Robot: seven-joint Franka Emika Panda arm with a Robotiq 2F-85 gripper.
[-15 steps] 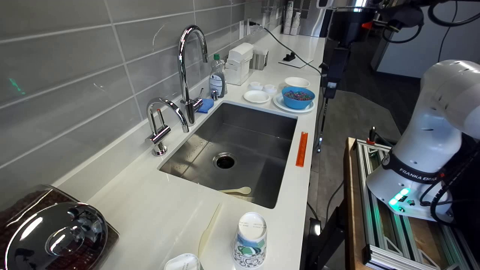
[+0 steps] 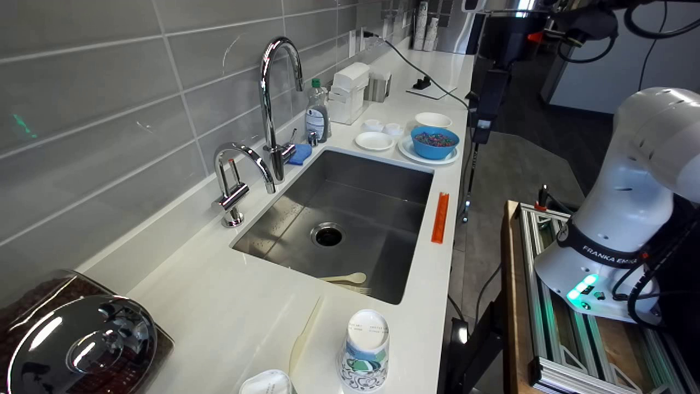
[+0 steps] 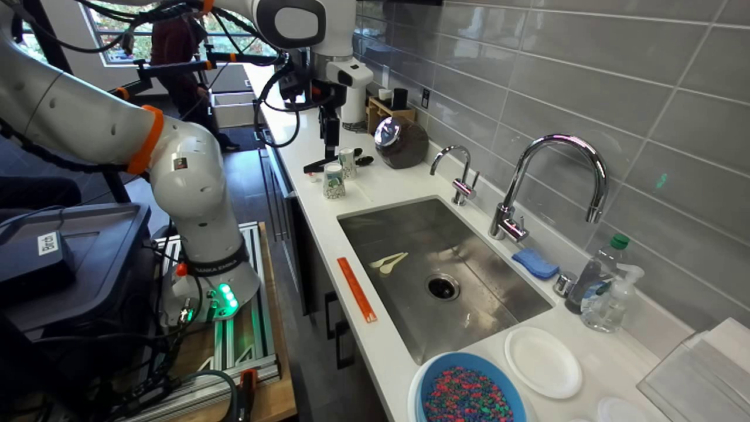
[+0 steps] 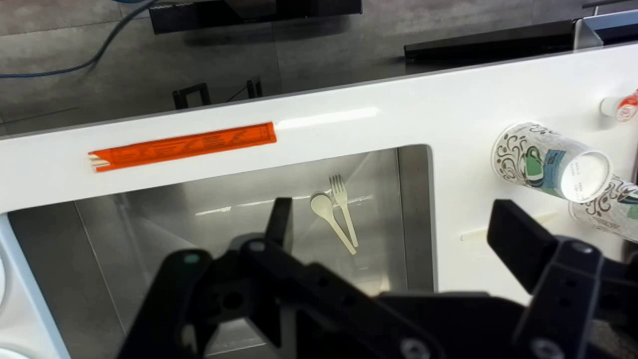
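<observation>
In the wrist view my gripper is open, its two black fingers far apart with nothing held between them. Below, inside the steel sink (image 4: pixel 155 233), a pale spoon (image 4: pixel 323 208) and a pale fork (image 4: pixel 339 192) lie side by side on the bottom. A pale knife (image 2: pixel 305 338) rests on the counter beside the sink. Chopsticks in an orange wrapper (image 4: pixel 185 146) lie along the front counter strip. Two patterned paper cups stand near the sink's end, one of them the nearer cup (image 2: pixel 364 354).
At the other end of the sink, a blue bowl (image 3: pixel 429 387) of coloured bits sits on a white plate, next to another plate (image 3: pixel 545 362). A tall faucet (image 3: pixel 520 169) and a smaller tap (image 3: pixel 460 183) rise behind the basin. A lidded jar (image 3: pixel 402 144) stands beyond the cups.
</observation>
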